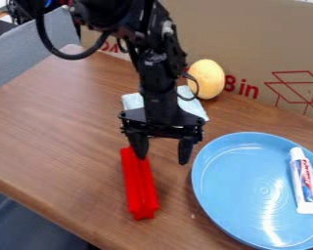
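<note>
My black gripper (pixel 162 148) hangs open over the table, its left finger just above the top end of a red oblong object (pixel 140 190), its right finger off to the right of it, near the plate's edge. A blue plate (pixel 246 205) lies at the right, with a white toothpaste tube (pixel 304 181) on it. Behind the gripper a white cloth (pixel 191 104) is partly hidden, and a yellow rounded object (pixel 207 78) stands at the back.
The wooden table (pixel 55 127) is clear on the left. A cardboard panel (pixel 264 54) runs along the back. The table's front left edge borders a dark area below.
</note>
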